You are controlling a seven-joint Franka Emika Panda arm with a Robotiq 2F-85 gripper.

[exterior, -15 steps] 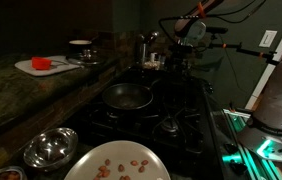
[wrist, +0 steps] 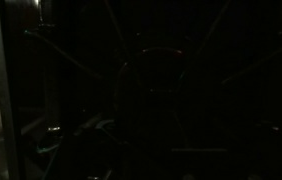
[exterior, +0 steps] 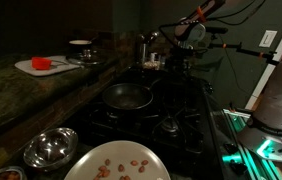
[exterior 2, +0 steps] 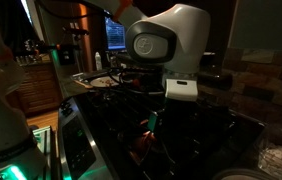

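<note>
My gripper (exterior 2: 149,138) hangs below the white arm (exterior 2: 181,55) over the dark stovetop in the second exterior view. It is dim there, but the fingers stand open and no held thing shows between them. In the wrist view almost everything is black, with only faint burner lines. A black pan (exterior: 128,97) sits on the stove in the first exterior view. Nearer that camera lies a pale round plate (exterior: 118,151) with several small reddish-brown pieces on it. To its left is a shiny metal bowl (exterior: 51,148).
On the raised counter at the left, a red item (exterior: 41,63) rests on a white tray (exterior: 57,67). A lidded pot (exterior: 80,46) stands behind it. Dark grates cover much of the stovetop (exterior: 171,125). The arm's lower part (exterior: 273,140) occupies the right edge.
</note>
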